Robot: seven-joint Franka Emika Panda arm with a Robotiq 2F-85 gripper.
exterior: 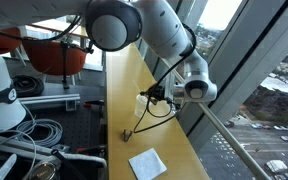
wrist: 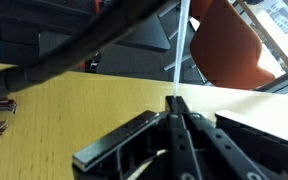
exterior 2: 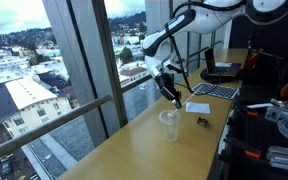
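Note:
A clear cup-like container (exterior 2: 170,120) stands on the wooden table. My gripper is at its upper side, close to the rim; whether they touch I cannot tell. The fingers are together, and a thin white stick (wrist: 180,50) runs out from their tips in the wrist view, so the gripper looks shut on it. The stick (exterior 2: 187,97) also shows as a pale sliver beside the gripper in exterior view 2. In exterior view 1 the container (exterior: 142,104) is partly behind dark gripper parts and cables.
A white sheet (exterior: 146,165) lies flat on the table, with a small dark object (exterior: 126,135) nearby. Windows run along one side. Orange chairs (exterior: 69,55) stand past the table. Much of the tabletop (exterior 2: 104,150) is clear.

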